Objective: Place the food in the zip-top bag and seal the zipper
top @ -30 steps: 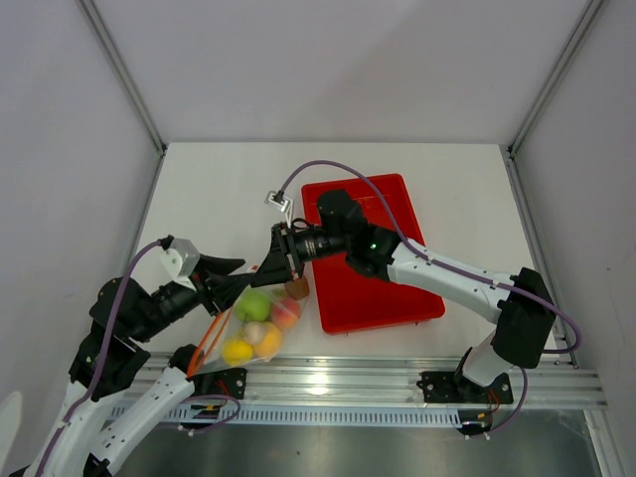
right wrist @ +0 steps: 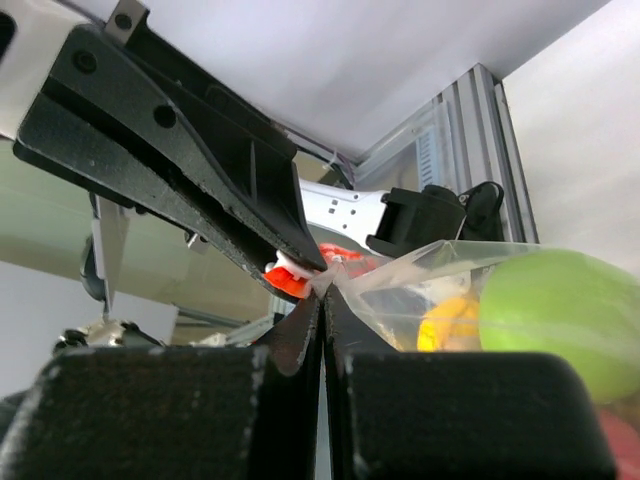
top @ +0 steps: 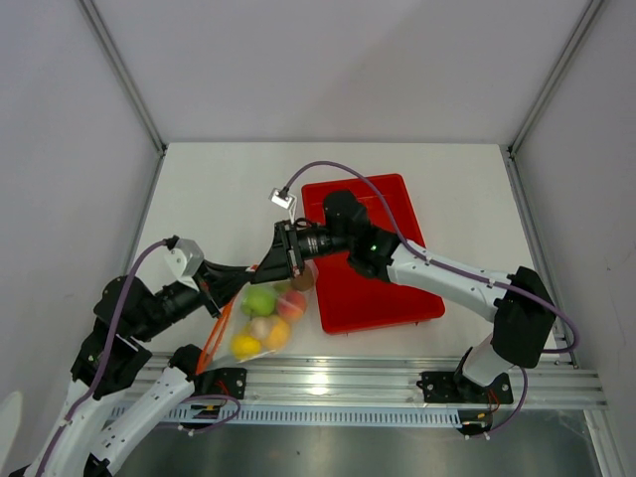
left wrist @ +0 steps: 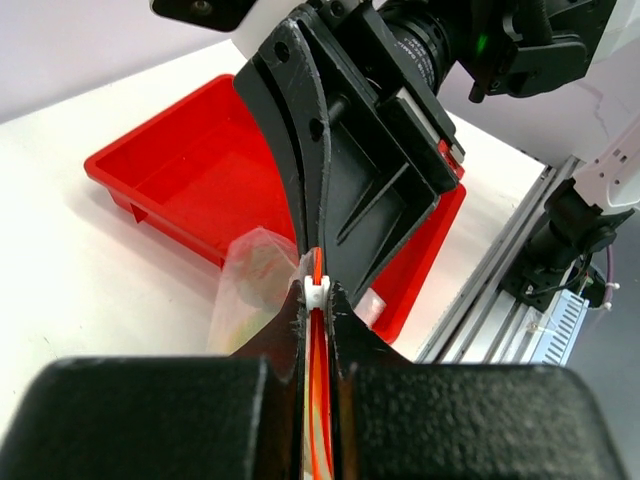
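The clear zip bag [top: 268,318] holds fruit, including a green one [right wrist: 555,320], yellow ones [top: 245,345] and a peach-coloured one [top: 291,305]. An orange zipper strip [top: 217,338] runs along its left side. My left gripper is shut on the white zipper slider [left wrist: 317,292] at the top of that strip. My right gripper is shut at the bag's top corner beside the slider, with a thin bit of film at its tips. In the top view both grippers meet above the bag.
An empty red bin [top: 378,308] stands right of the bag, beneath my right arm. The white table [top: 209,189] is clear behind and to the left. The metal rail [top: 318,378] runs along the front edge.
The right gripper has shifted very slightly right, and the bag with its fruit has shifted a little with it. The left gripper has barely moved.
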